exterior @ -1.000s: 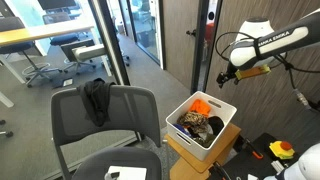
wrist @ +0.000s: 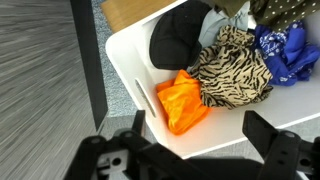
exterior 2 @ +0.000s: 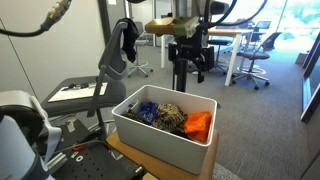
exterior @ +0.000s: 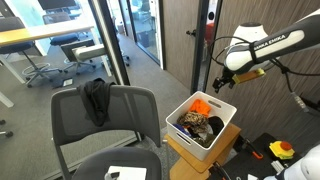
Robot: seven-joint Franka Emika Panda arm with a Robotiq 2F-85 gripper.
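Note:
A white box holds crumpled cloths. Inside it are an orange cloth, an animal-print cloth, a black cloth, a blue cloth and a grey cloth. My gripper is open, its dark fingers wide apart at the bottom of the wrist view, with nothing between them. It hangs above the box, clear of the cloths. Another dark cloth drapes over the backrest of an office chair.
The box stands on a wooden table with little bare surface around it. A white item lies on the chair seat. Beside the arm is a dark door panel. Open carpet lies beyond the chair.
My arm has shifted a little leftward in exterior view 1, toward the space over the box. The box, cloths and chair look unmoved.

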